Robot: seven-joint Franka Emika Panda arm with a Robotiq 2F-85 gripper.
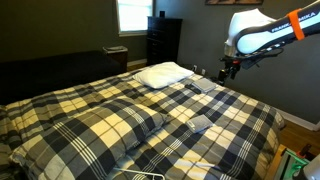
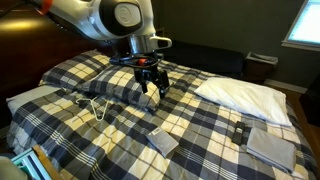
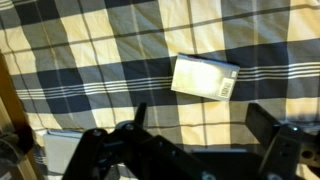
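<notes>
My gripper is open, with its two dark fingers wide apart at the bottom of the wrist view and nothing between them. Ahead of the fingers in that view lies a flat white box (image 3: 205, 77) with a barcode on its right end, slightly turned on the plaid bedspread. The same box (image 1: 199, 124) shows near the middle of the bed in exterior view 1, and my gripper (image 1: 230, 73) hangs well above the bed, up and to the right of it in the picture. Exterior view 2 has the box (image 2: 162, 141) below the gripper (image 2: 153, 88).
A flat grey object (image 2: 271, 148) and a small dark one (image 2: 239, 133) rest on the bed beyond the box. Behind them lies a white pillow (image 2: 244, 96). A thin white hanger-like frame (image 2: 92, 107) lies at the left. Plaid bedding around the box is clear.
</notes>
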